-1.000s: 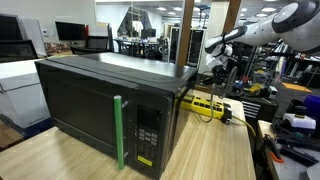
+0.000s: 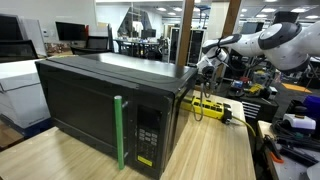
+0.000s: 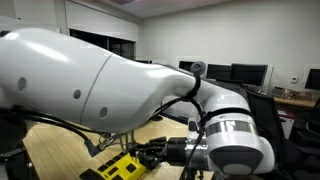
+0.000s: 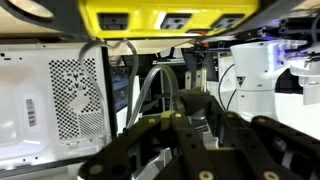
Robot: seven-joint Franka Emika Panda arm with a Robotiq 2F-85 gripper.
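Note:
A yellow block with dark openings lies on the wooden table behind the black microwave. Above the block, near the microwave's far right corner, hangs my gripper. From the other side, the dark gripper appears close to the same yellow block, partly hidden by the white arm. In the wrist view, the yellow block crosses the top edge and dark gripper parts fill the lower middle. How far its fingers stand apart is unclear, but a black plug with metal prongs can be made out between them.
A thin grey cable loops down from the table edge. Below that edge stand a perforated white computer case and other equipment. Bare tabletop lies right of the microwave.
Compared with about a second ago, the arm's end has shifted left toward the microwave. The microwave and yellow block have stayed in place.

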